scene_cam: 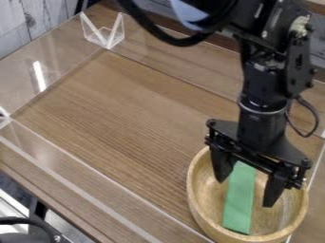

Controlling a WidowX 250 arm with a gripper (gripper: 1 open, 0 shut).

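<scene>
My black gripper [252, 161] is at the right, lowered over a round wooden bowl [200, 195] near the bottom edge, its two fingers apart. Inside the bowl lies a green rectangular block [237, 207], its upper end partly behind or between the fingers. Whether the fingers touch the block is not clear.
A wooden table [114, 123] fills the view, largely clear at the left and middle. A small clear acrylic stand [105, 28] stands at the back left. Cables run along the arm and at the bottom left corner.
</scene>
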